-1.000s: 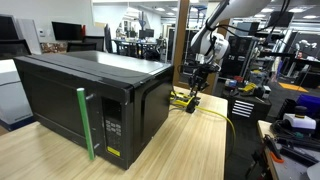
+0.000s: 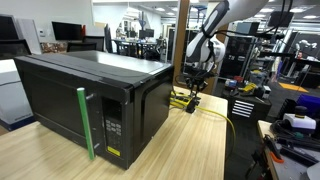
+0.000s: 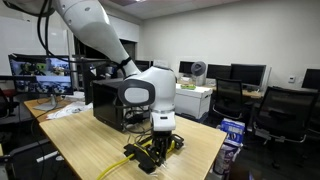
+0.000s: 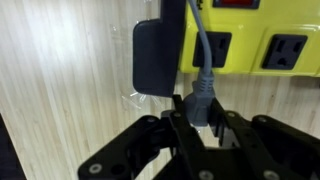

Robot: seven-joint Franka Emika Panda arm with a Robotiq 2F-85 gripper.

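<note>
In the wrist view, a yellow power strip (image 4: 255,45) with black sockets and a red switch lies across the upper right. A grey plug (image 4: 203,88), its cord running up over the strip, sits between the fingertips of my gripper, which is shut on it. The plug overlaps the strip's near edge in this view; whether it touches a socket I cannot tell. Beside the strip's left end is a black flat piece (image 4: 158,55). Exterior view 2 has my gripper (image 3: 160,148) low over the table, close to the strip (image 3: 175,144).
A large black microwave (image 2: 75,95) with a green strip on its front corner fills much of exterior view 1. A yellow cord (image 3: 113,167) trails over the wooden table. Bare tabletop (image 2: 190,145) lies in front of the microwave.
The arm has shifted very slightly at its upper part. My gripper stays low by the power strip, and the microwave and cord have not moved.
</note>
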